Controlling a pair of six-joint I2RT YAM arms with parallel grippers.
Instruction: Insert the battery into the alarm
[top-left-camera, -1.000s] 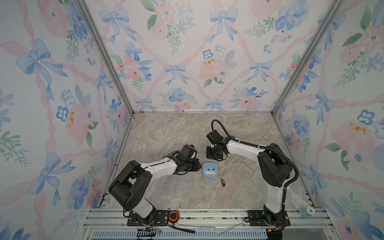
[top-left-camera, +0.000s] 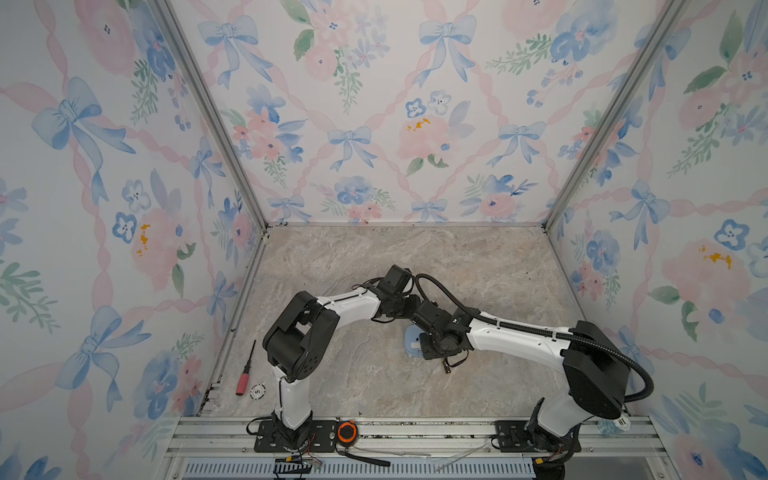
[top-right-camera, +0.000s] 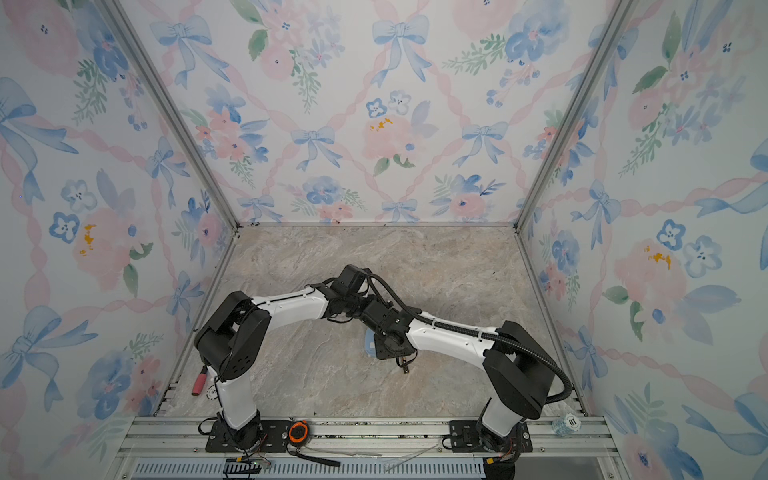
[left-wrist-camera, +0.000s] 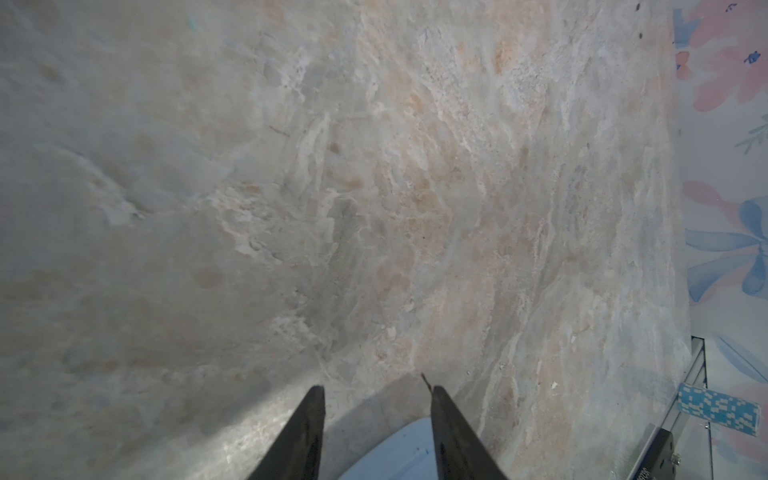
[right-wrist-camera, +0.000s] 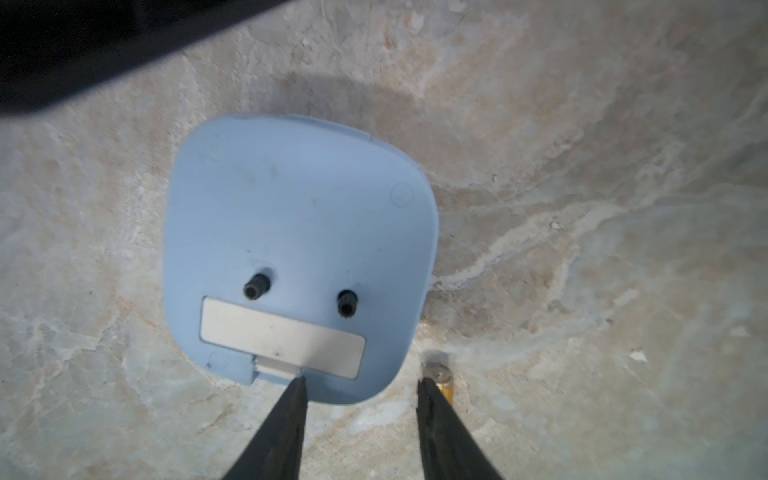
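Observation:
The light-blue alarm lies flat on the table, its face with two black pegs and a white panel turned up in the right wrist view. Only its edge shows in the left wrist view. A battery, orange-brown with a metal end, rests on the table beside the alarm. My right gripper is over the alarm's near edge and the battery, fingers apart and nothing between them. My left gripper hovers beyond the alarm, also parted and empty. In the top left view the right gripper hides most of the alarm.
A red-handled screwdriver and a round white disc lie at the left edge. An orange tape measure sits on the front rail. The back of the table is clear. Both arms are close together.
My right gripper has come towards the front, now over the alarm and close to the battery. My left gripper has shifted to the right and back. Alarm and battery appear in place.

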